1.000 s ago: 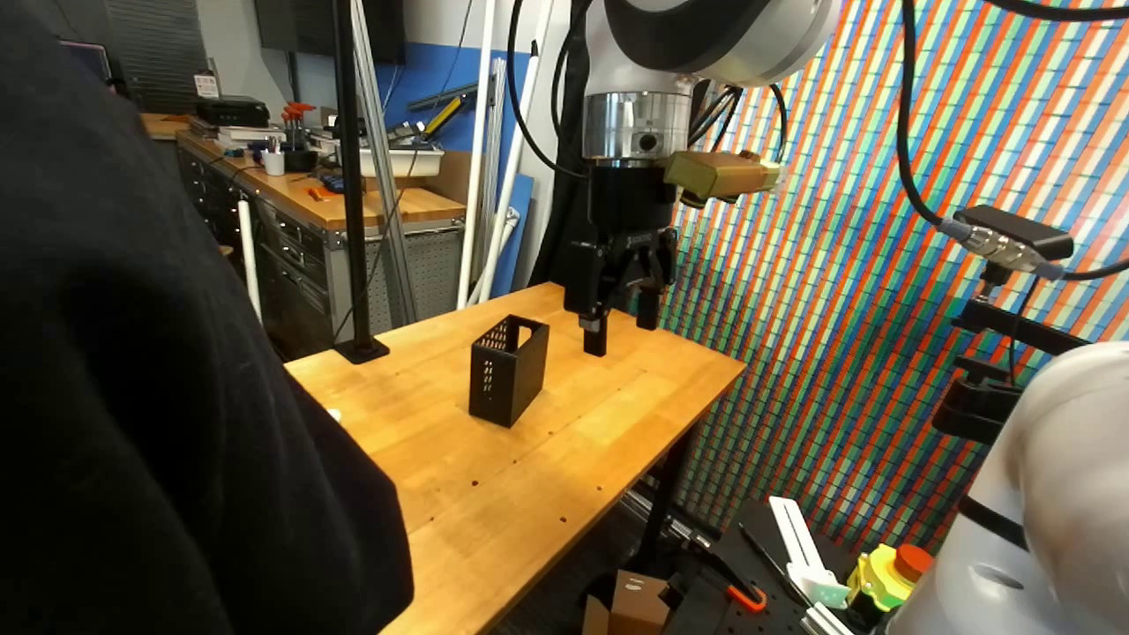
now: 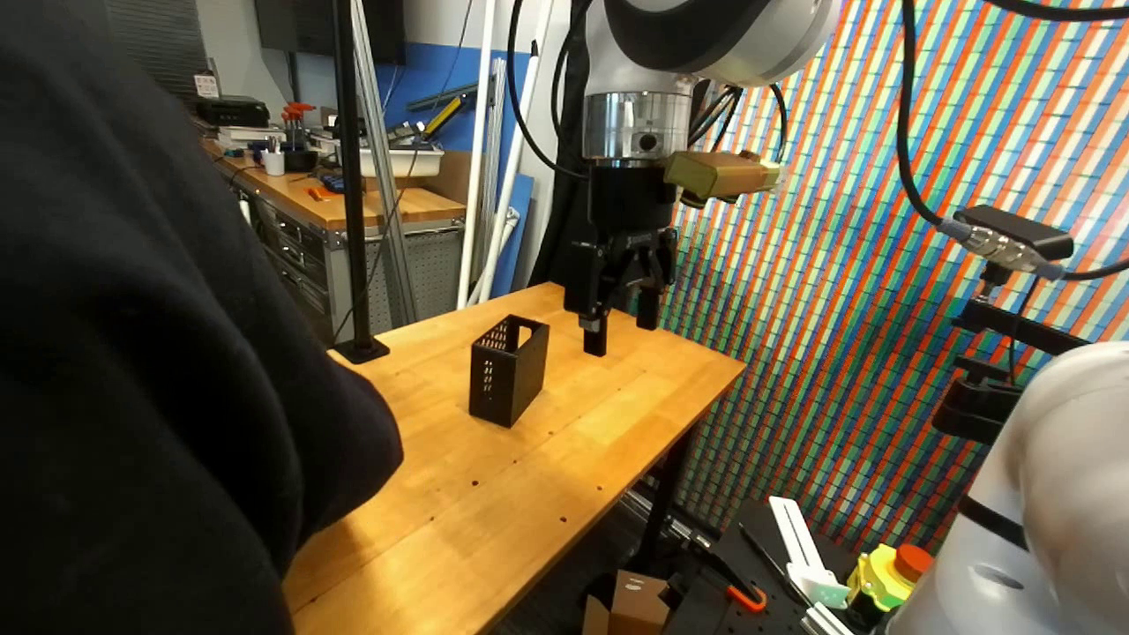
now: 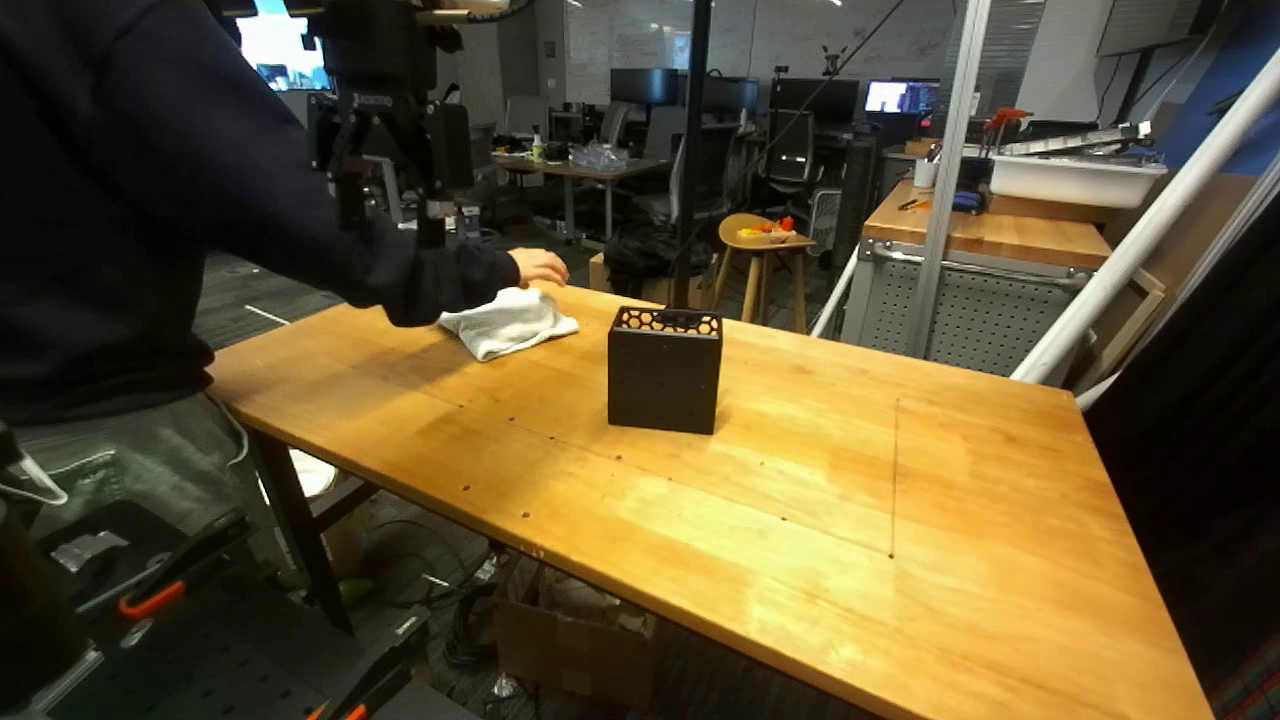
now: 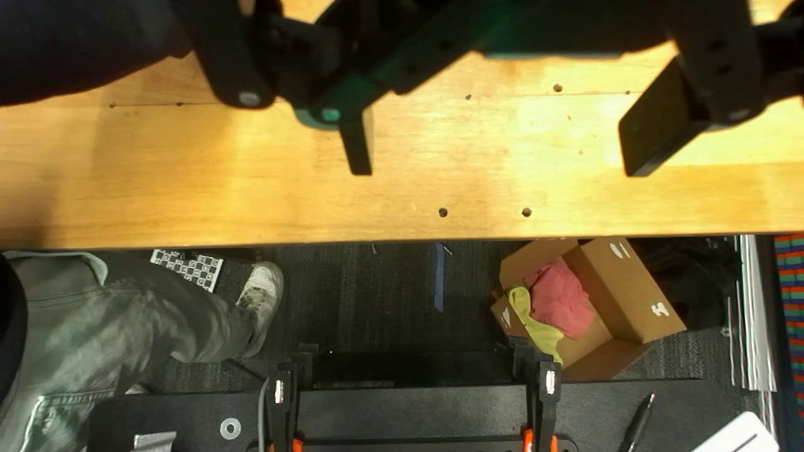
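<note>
A black perforated box [image 2: 510,372] stands upright on the wooden table, and in exterior view 2 the same box [image 3: 663,378] shows its plain side and honeycomb upper edge. To its left in that view lies a crumpled white cloth [image 3: 510,322], beside a person's hand [image 3: 539,266]. My gripper [image 2: 621,330] hangs above the table, apart from the box. In the wrist view the gripper is open, its two fingers wide apart with only bare table below them. Neither box nor cloth can be made out in the wrist view.
The person's dark sleeve [image 2: 201,317] covers the left of exterior view 1 and reaches over the table. The table's right half [image 3: 960,528] is clear in exterior view 2. A cardboard box with cloths [image 4: 633,297] sits on the floor below the table edge.
The person's dark-clothed body and arm have shifted in exterior view 1, covering less of the table's left side near the front. My gripper and the black box have stayed where they were.
</note>
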